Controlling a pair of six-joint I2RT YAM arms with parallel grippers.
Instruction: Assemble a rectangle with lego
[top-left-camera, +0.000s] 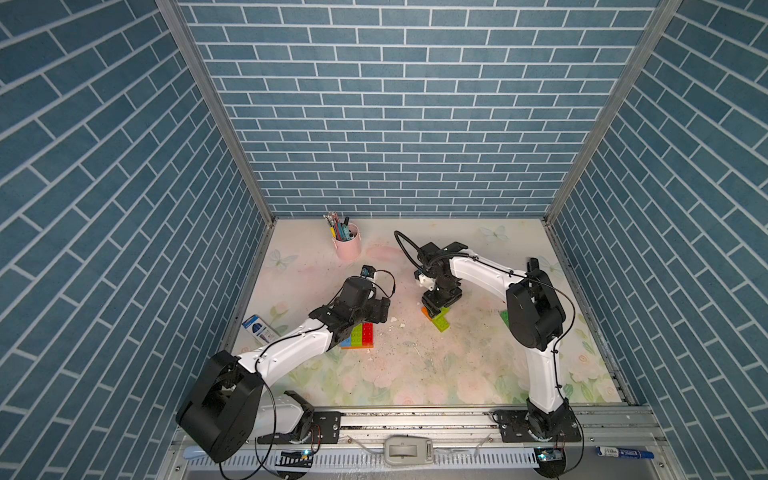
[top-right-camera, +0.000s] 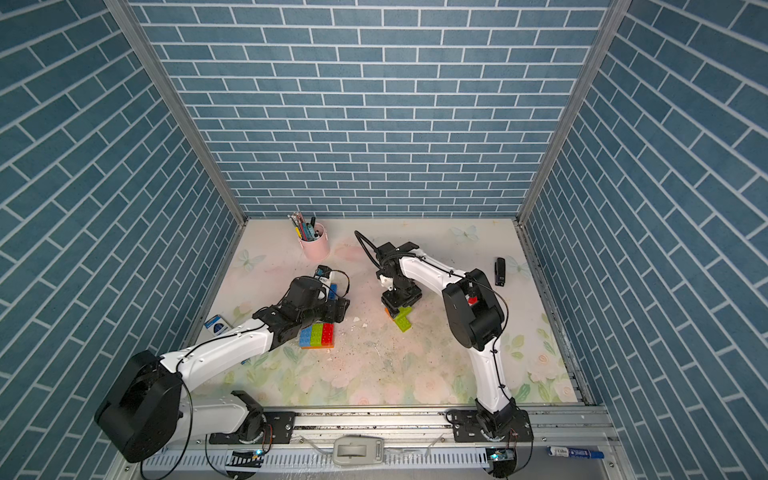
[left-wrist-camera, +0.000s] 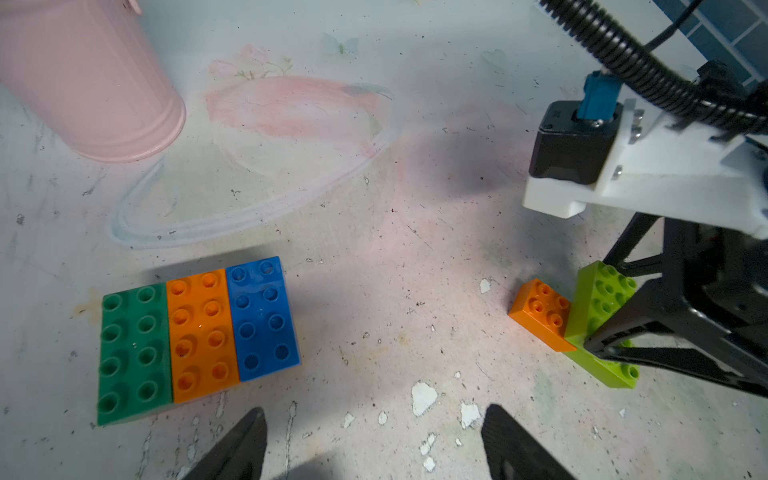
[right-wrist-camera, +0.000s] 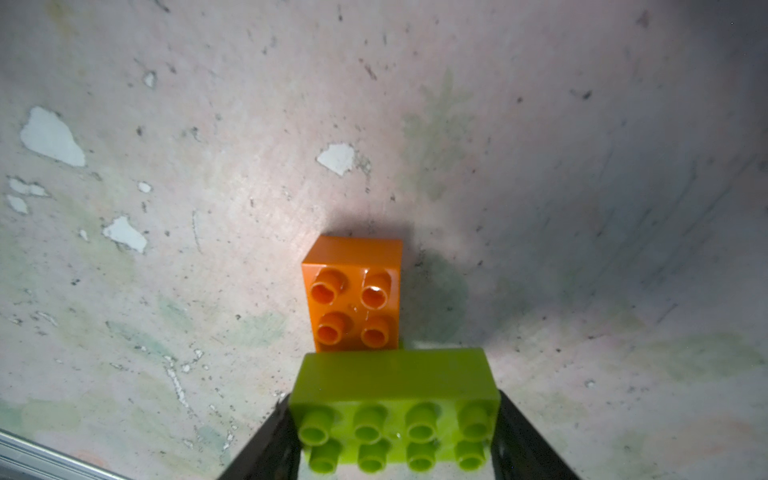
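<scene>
A light-green brick (right-wrist-camera: 393, 376) lies crosswise between the fingers of my right gripper, one finger at each end; whether they press on it I cannot tell. In the left wrist view it sits on a lower light-green brick (left-wrist-camera: 608, 369), beside an orange brick (left-wrist-camera: 544, 308). My left gripper is open and empty. Left of it in that view, a green, orange and blue row (left-wrist-camera: 200, 332) lies side by side. In the top left view, a block with red (top-left-camera: 367, 333), green and blue strips on an orange base lies under the left arm.
Behind the left gripper stands a pink pencil cup (top-left-camera: 347, 246). A blue and white packet (top-left-camera: 260, 329) lies at the left edge. Part of a green piece (top-left-camera: 505, 317) shows beside the right arm. The table's front middle is mostly clear.
</scene>
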